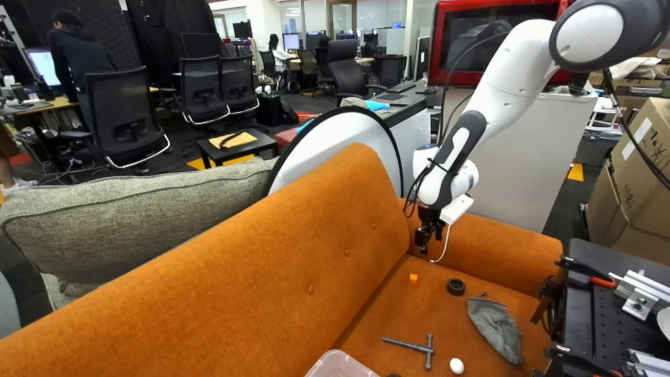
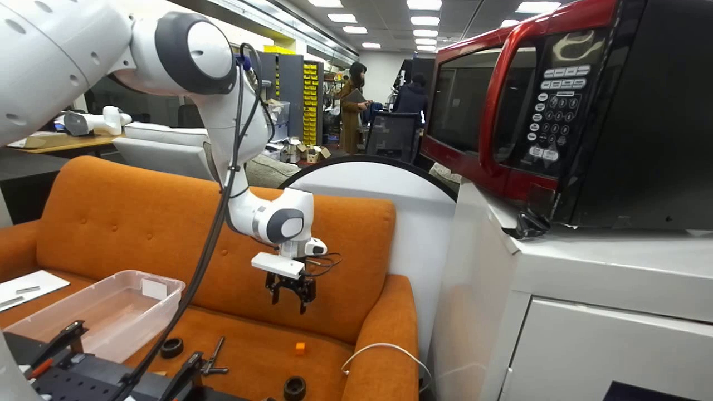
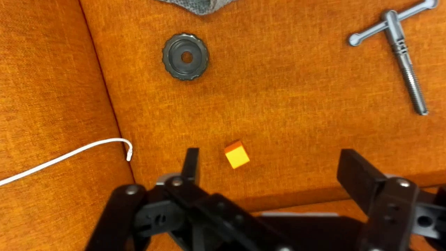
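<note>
My gripper is open above the orange sofa seat, its two black fingers wide apart and nothing held between them. Below it on the seat lies a small orange cube (image 3: 237, 155), which in the wrist view shows in the gap, closer to the left finger (image 3: 191, 165). Exterior view 2 has the gripper (image 2: 288, 299) hanging well clear of the seat, with the cube (image 2: 300, 348) lower down. Seen from exterior view 1, the cube (image 1: 413, 278) sits near the seat's back, below the gripper (image 1: 428, 244).
A black ring-like wheel (image 3: 185, 56), a metal T-handle screw (image 3: 403, 58), a grey cloth (image 1: 496, 328) and a white egg-shaped object (image 1: 456, 365) lie on the seat. A white cable (image 3: 62, 159) crosses the armrest. A clear plastic bin (image 2: 110, 314) stands farther along; the backrest rises close by.
</note>
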